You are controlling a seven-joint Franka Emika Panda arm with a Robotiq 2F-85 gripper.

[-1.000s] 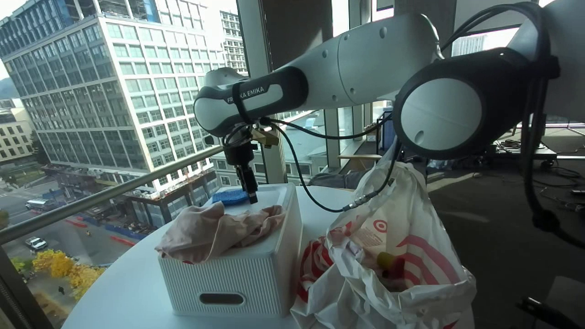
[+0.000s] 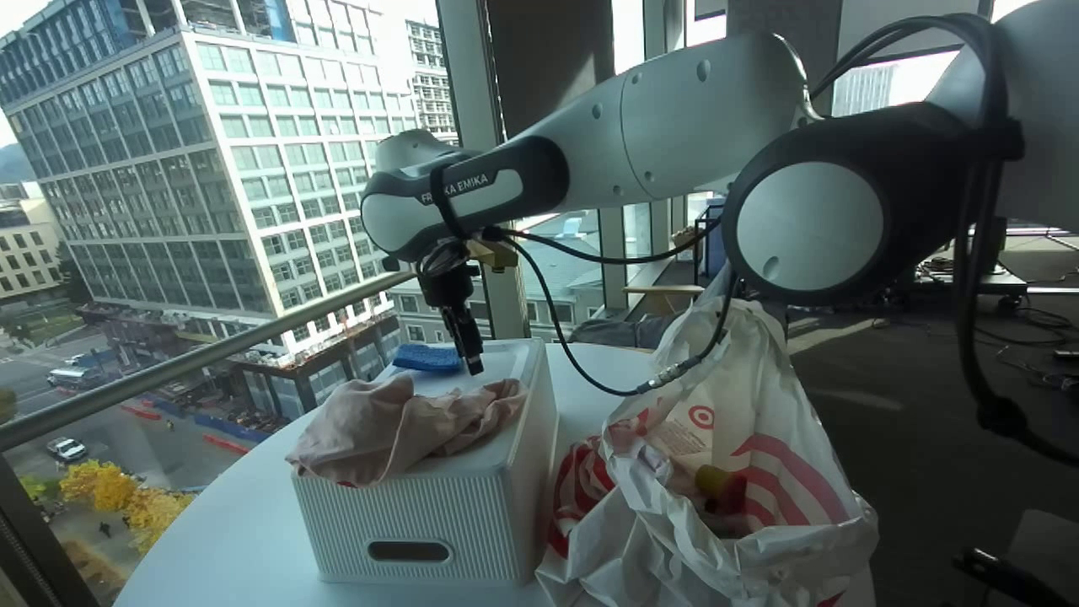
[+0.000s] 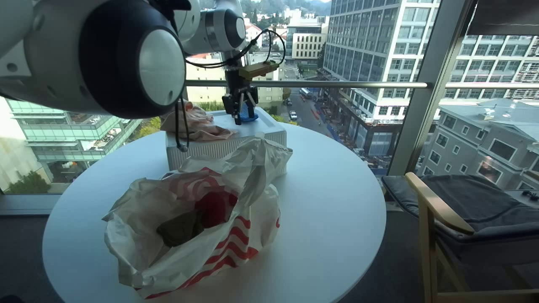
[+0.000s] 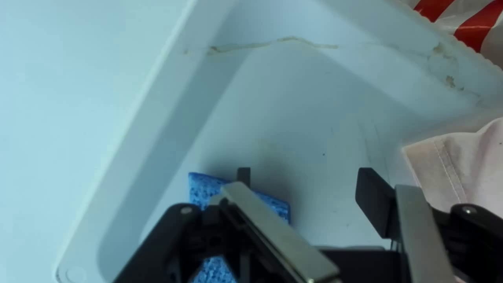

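A blue speckled sponge (image 4: pixel 202 188) is on the white lid of the ribbed box, beside and partly under one of my fingers in the wrist view. My gripper points down over the lid, its two fingers well apart, and bare white lid shows between them. In exterior view 1 the gripper (image 2: pixel 473 368) is just right of the sponge (image 2: pixel 427 357). A pale pink cloth (image 2: pixel 394 430) lies crumpled on the near part of the lid. Part of the sponge is hidden behind the finger.
Close to the white box (image 2: pixel 425 516) on the round table (image 3: pixel 328 217) stands an open white-and-red plastic bag (image 3: pixel 252 176) with dark red and olive items inside. A cable hangs from the arm near the bag. Free table surface lies to the box's other side.
Over the last second the gripper has moved slightly right in exterior view 1. Cloth and bag look unchanged.
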